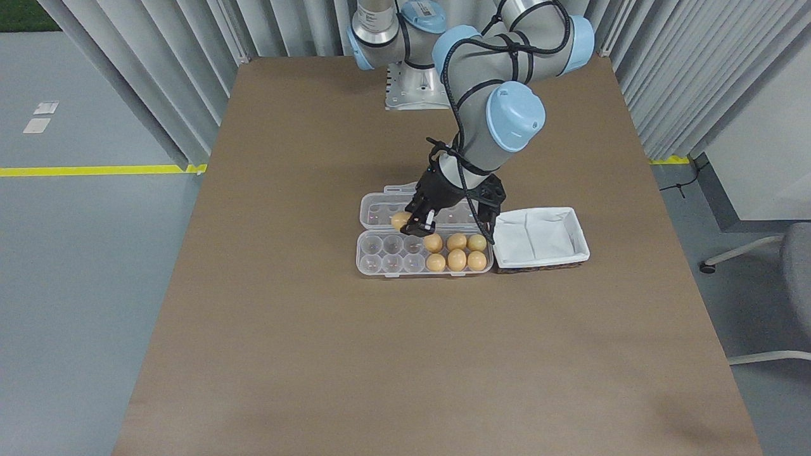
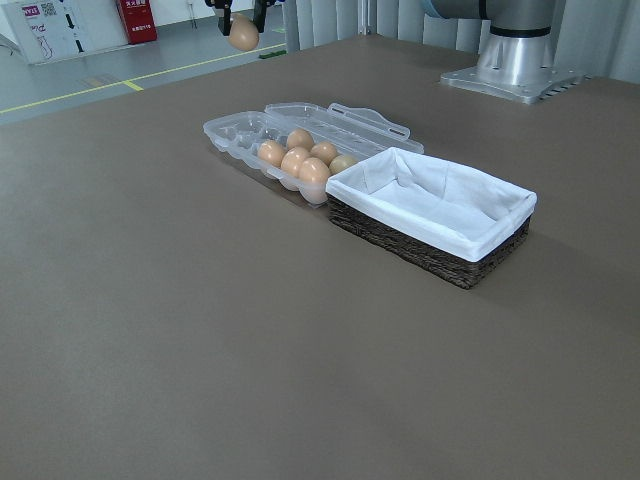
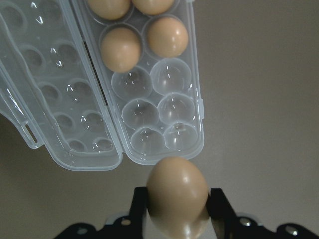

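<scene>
A brown egg (image 3: pixel 177 196) hangs between the fingertips of my gripper, which is shut on it, above the clear plastic egg carton (image 1: pixel 362 254). In the left view the held egg (image 2: pixel 243 34) is high over the table. The carton lies open, lid (image 3: pixel 60 114) folded back, with several eggs (image 1: pixel 456 258) in its right half as the front view shows; its left-half cups (image 1: pixel 393 244) are empty. A white-lined wicker basket (image 1: pixel 541 237) stands right against the carton's right end, empty as far as shows.
The brown table (image 1: pixel 319 342) is clear around the carton and basket. The robot's metal base plate (image 2: pixel 510 85) stands at the back of the table, with a pleated curtain behind.
</scene>
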